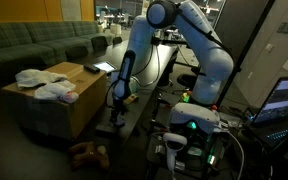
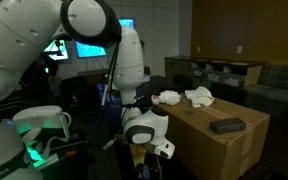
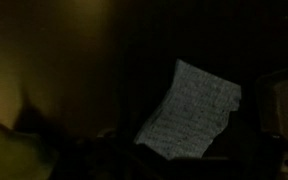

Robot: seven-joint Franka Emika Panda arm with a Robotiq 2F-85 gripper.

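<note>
My gripper (image 1: 117, 119) points down, low beside the brown box, in exterior view 1. A pale grey, textured piece that looks like cloth (image 3: 189, 112) lies below it in the wrist view, right of the middle. That view is very dark, and the fingers barely show along its lower edge. My fingers stand open, with no sign of anything gripped. In exterior view 2 the lower end of the arm (image 2: 149, 132) is in shadow, and the fingertips are hard to make out.
White cloths (image 1: 56, 91) lie on top of the brown box (image 2: 219, 140), close beside the arm. A brown object (image 1: 89, 155) rests on the dark floor nearer the camera. In the wrist view a yellowish-green thing (image 3: 14, 152) fills the lower left corner.
</note>
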